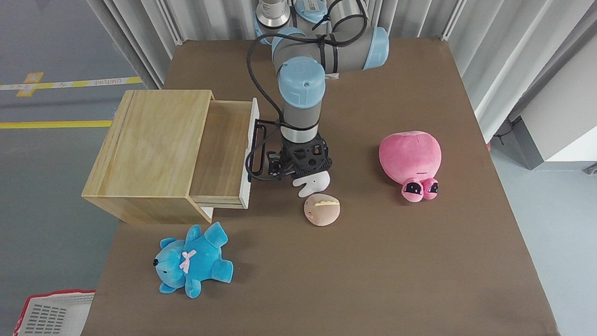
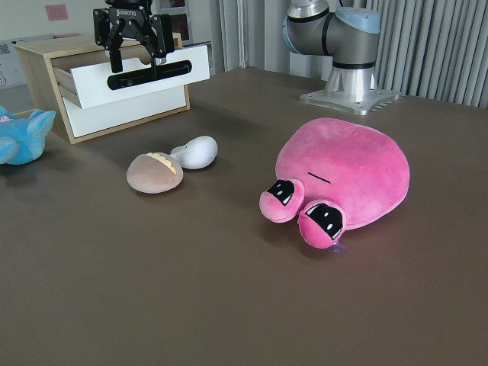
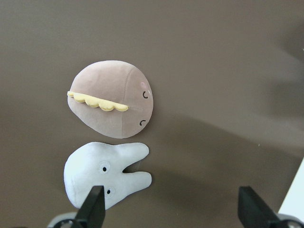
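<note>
My gripper is open and empty, hanging above a white two-pronged plush and a round beige plush with a yellow frill, which lie on the table beside the drawer. The drawer is pulled out of the wooden cabinet. In the front view the arm partly hides the white plush. A pink plush lies to the right, and a blue teddy lies below the cabinet.
The brown table is clear at the front right and around the pink plush. A white red-rimmed basket stands off the table at the lower left. The curtain borders the back.
</note>
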